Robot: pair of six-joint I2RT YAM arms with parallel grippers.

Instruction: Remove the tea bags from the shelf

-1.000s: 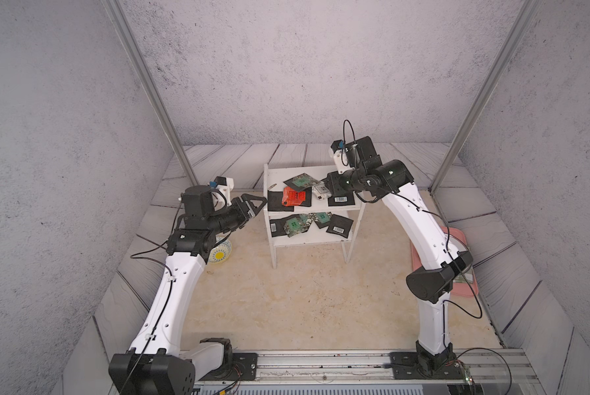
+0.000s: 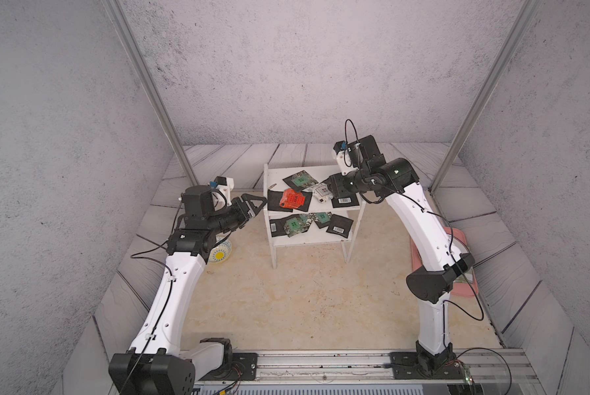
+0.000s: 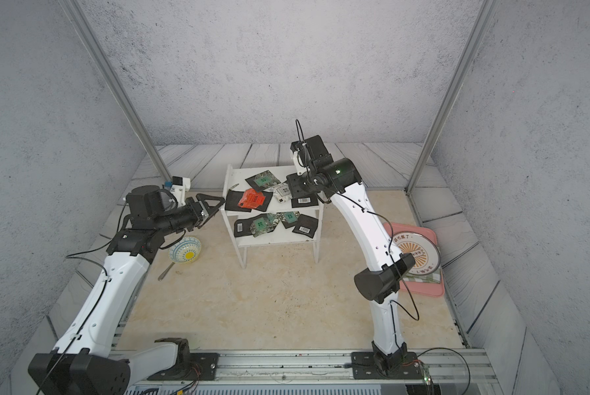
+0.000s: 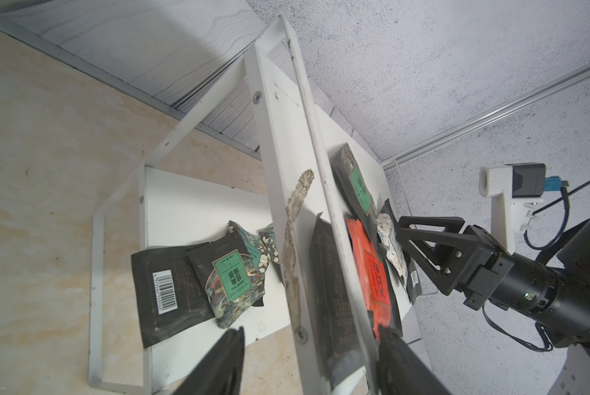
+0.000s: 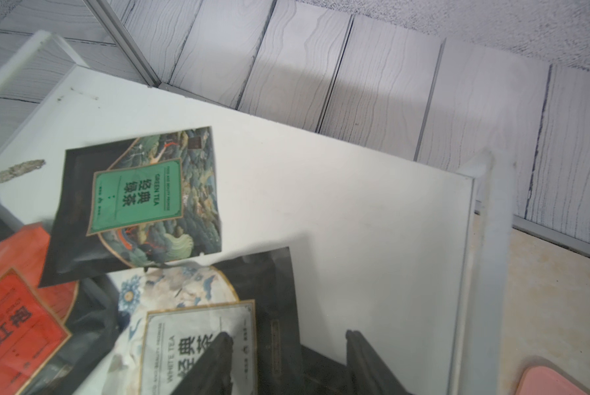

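Several tea bags lie on the white shelf (image 2: 308,241). Up top are a green one (image 5: 137,200), a red one (image 5: 18,322), a white one (image 5: 196,329) and black ones, one with a barcode (image 2: 345,201). On the lower board lie green ones (image 4: 231,276) and black ones (image 2: 339,225). My left gripper is shut on the shelf's left side frame (image 4: 278,191). Over the right of the top board, low above the white bag, my right gripper is part open. Its fingers (image 5: 221,358) stand apart, and whether they touch a bag cannot be told.
A patterned bowl (image 3: 185,250) and a spoon (image 3: 166,271) are on the floor at left. At right stands a pink tray (image 3: 433,288) with a plate (image 3: 418,253). The floor in front of the shelf is clear. A raised right side frame (image 5: 482,263) borders the top board.
My right gripper has shifted slightly to the right. The barcode bag, the red bag and the white bag have moved a little on the top board. The left arm has stayed put.
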